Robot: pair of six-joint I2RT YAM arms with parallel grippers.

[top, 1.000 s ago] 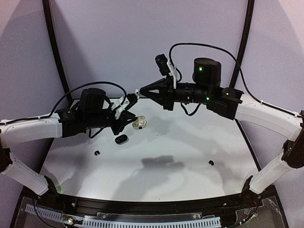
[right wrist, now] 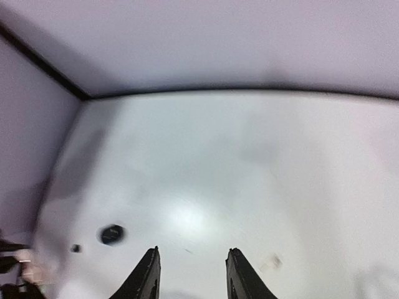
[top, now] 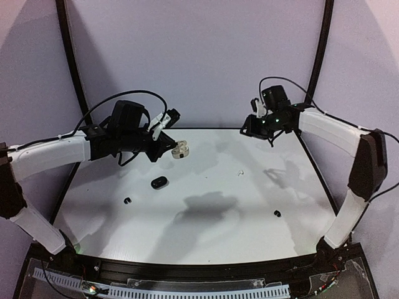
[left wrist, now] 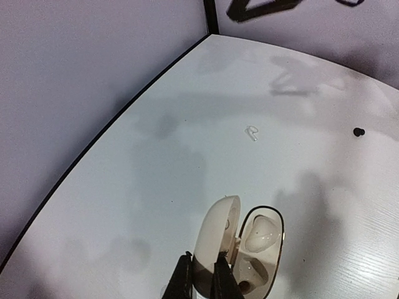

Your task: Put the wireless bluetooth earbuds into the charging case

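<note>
An open white charging case (top: 181,149) with a hinged lid and two wells (left wrist: 262,237) is held in the air by my left gripper, shut on it. Something pale sits in its wells; whether these are earbuds I cannot tell. My right gripper stands open and empty, high at the back right of the table, apart from the case. On the table lie a small clear piece (top: 240,172), a closed black case (top: 159,182) and small black pieces at left (top: 127,200) and right (top: 277,213).
The white tabletop (top: 199,237) is largely clear, bounded by pale walls at the back and sides and a dark rail (top: 187,266) at the front. The right wrist view is blurred.
My right arm has swung right and down, away from the case, and its gripper now points forward over the table. My left gripper has shifted slightly toward the back with the case.
</note>
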